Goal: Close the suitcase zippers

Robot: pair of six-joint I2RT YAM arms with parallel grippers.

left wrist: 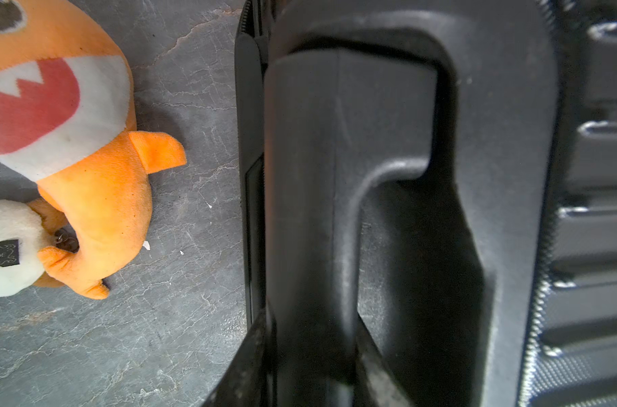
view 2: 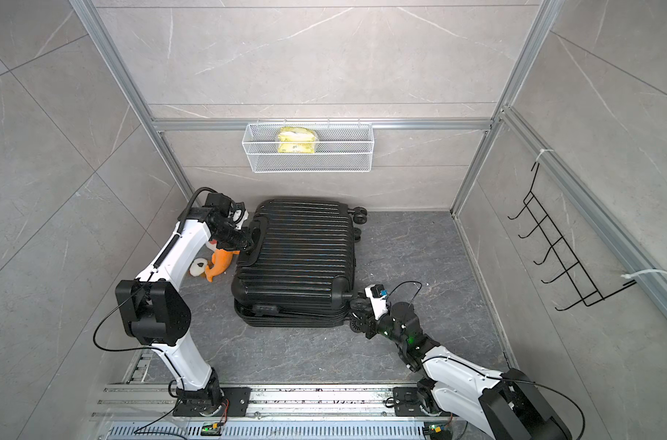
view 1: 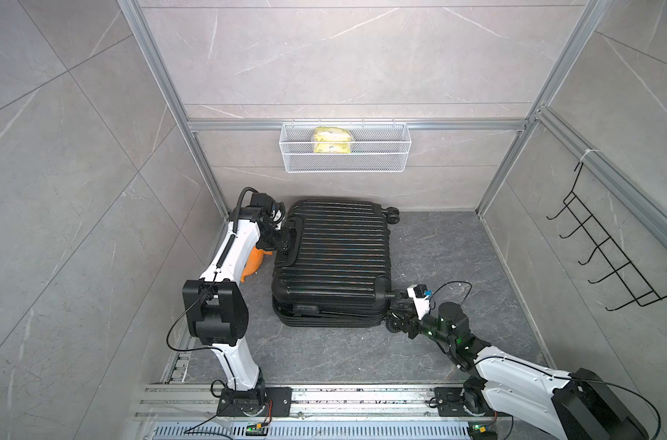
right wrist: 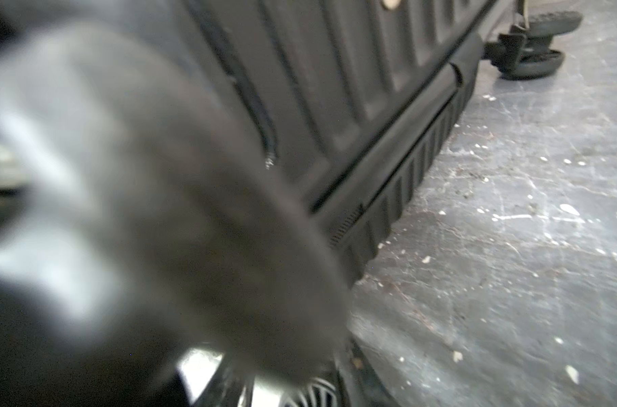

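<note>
The black ribbed suitcase [view 1: 337, 253] lies flat on the floor with its handle side to the left. My left gripper is shut on the suitcase's side handle [left wrist: 308, 203], one finger on either side of the bar. A toothed zipper stretch [right wrist: 346, 225] shows along the seam in the right wrist view; I cannot make out a zipper pull. At the suitcase's lower right corner, my right gripper [view 1: 404, 316] is beside the wheels. Its fingers [right wrist: 366, 373] look apart, partly hidden behind a large blurred dark shape close to the camera.
An orange plush toy [left wrist: 111, 196] lies on the floor left of the handle. Another wheel [view 1: 392, 215] juts from the upper right corner. The floor [view 1: 451, 249] to the right is clear. A white wire basket [view 1: 381, 146] hangs on the back wall.
</note>
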